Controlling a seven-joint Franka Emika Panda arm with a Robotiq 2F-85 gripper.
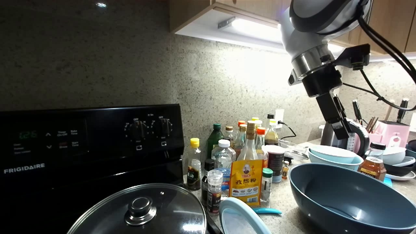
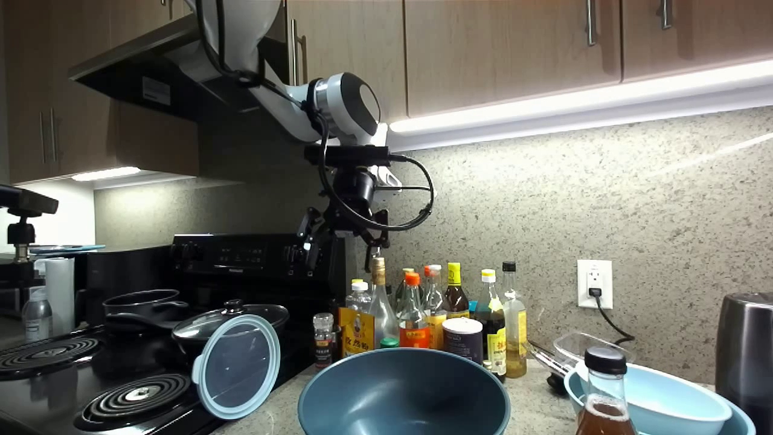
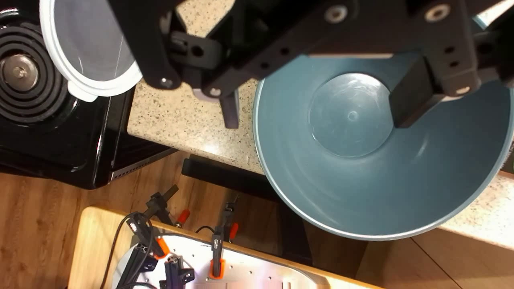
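Observation:
In the wrist view my gripper stands open, its two fingers wide apart with nothing between them. A large blue-grey bowl (image 3: 347, 188) lies below it, empty inside; one finger overlaps the bowl in that view, the other the speckled counter beside it. Exterior view 2 has the gripper (image 2: 344, 252) hanging high, near the row of bottles and clear of the counter. The bowl (image 2: 402, 391) is at the front there. A round lid with a pale blue rim (image 2: 237, 368) leans on edge between the stove and the bowl.
Several bottles (image 1: 249, 144) crowd the counter by the wall, with a yellow spice packet (image 1: 245, 182) in front. The stove carries a pot with a glass lid (image 1: 136, 212). Light blue bowls (image 1: 333, 154) and an amber bottle (image 1: 373, 163) stand behind the big bowl.

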